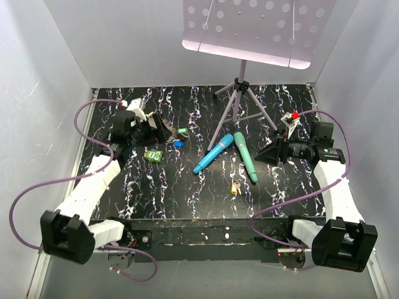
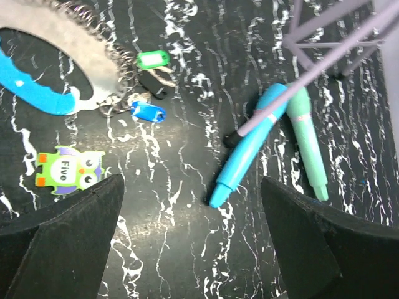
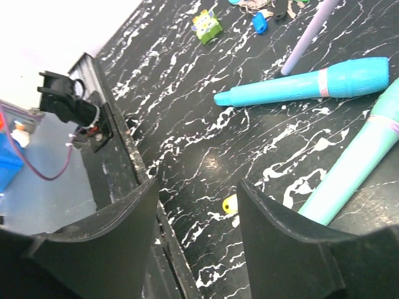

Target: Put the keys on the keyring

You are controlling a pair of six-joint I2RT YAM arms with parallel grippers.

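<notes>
A small bunch of keys with a yellow-orange tag (image 1: 235,187) lies near the front of the black marbled table; in the right wrist view a finger covers most of it, leaving a bit of yellow tag (image 3: 230,204). At the back left, a coiled cord with a green tag (image 2: 153,59) and a blue tag (image 2: 148,111) lies against a grey-and-blue curved piece (image 2: 41,94). My left gripper (image 1: 156,132) hangs over that area, open and empty. To the right of the keys, my right gripper (image 1: 272,154) is raised with its fingers apart and nothing between them.
Blue (image 1: 213,154) and green (image 1: 245,157) tapered tubes lie mid-table beside the music stand's legs (image 1: 222,126). A green owl piece marked "Five" (image 2: 70,170) rests left of them. Bare tabletop extends between the owl and the keys.
</notes>
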